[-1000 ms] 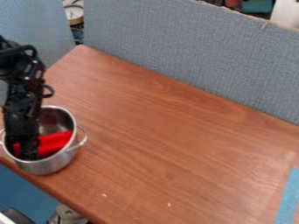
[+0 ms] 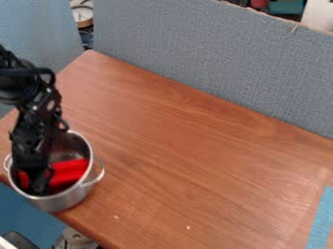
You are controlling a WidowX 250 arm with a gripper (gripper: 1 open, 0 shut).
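Observation:
A steel pot [image 2: 62,199] with side handles sits at the left front edge of the table. A red object [image 2: 69,170] lies inside it. My black gripper [image 2: 35,177] reaches down into the pot from the upper left, over the red object. Its fingertips are dark and blurred, so I cannot see whether they are open or holding anything.
The wooden table [image 2: 208,165] is bare to the right of the pot. Grey padded panels [image 2: 196,58] border the back and left. A blue tape strip [image 2: 320,214] is at the right edge.
Since about a second ago, my gripper has moved right and toward the viewer, and the pot with the red object has shifted the same way.

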